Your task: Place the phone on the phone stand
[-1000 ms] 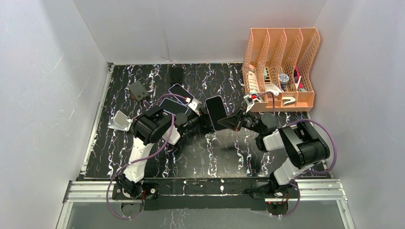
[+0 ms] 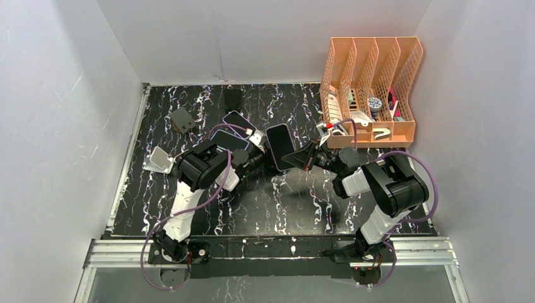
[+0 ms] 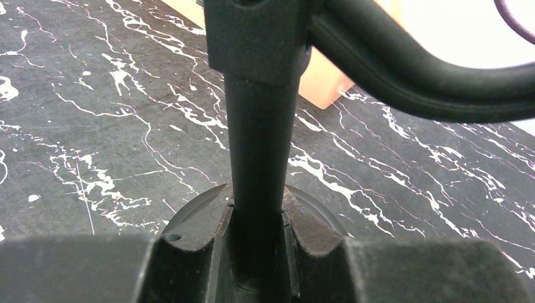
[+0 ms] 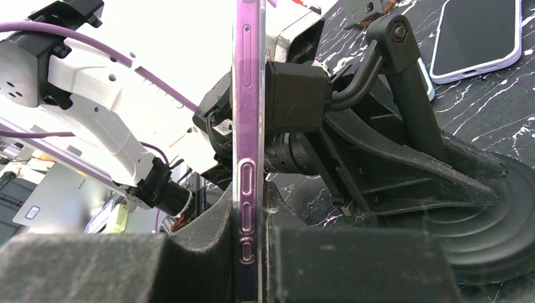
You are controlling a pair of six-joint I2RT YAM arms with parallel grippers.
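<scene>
A phone (image 2: 279, 144) with a dark screen, seen edge-on as a pink side (image 4: 248, 113) in the right wrist view, is held upright by my right gripper, shut on it. My left gripper is shut on the post of a black phone stand, whose round ridged base (image 4: 479, 246) shows below it in the right wrist view. In the top view the phone is just right of the stand, which is mostly hidden by the left arm and phone; whether they touch I cannot tell.
An orange organizer (image 2: 372, 88) stands at the back right. Spare phones (image 2: 230, 141) lie behind my left arm. A white stand (image 2: 159, 161), a grey stand (image 2: 182, 120) and a dark object (image 2: 233, 99) are at the left and back. The front middle of the table is clear.
My right gripper and the phone have moved slightly left, toward the stand, since a second ago. The left arm is unchanged.
</scene>
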